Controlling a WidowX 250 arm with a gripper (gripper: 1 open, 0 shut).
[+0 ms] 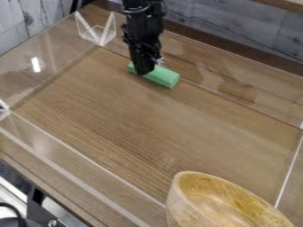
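A green block (162,78) lies on the wooden table near the back. My black gripper (147,64) hangs over its left end, its lower tip at or just above the block. Whether the fingers are open or shut, or touch the block, is too small to tell.
A large yellow bowl (219,199) sits at the front right corner. The wooden table (119,133) is otherwise clear in the middle and to the right. A wall (249,31) runs along the back.
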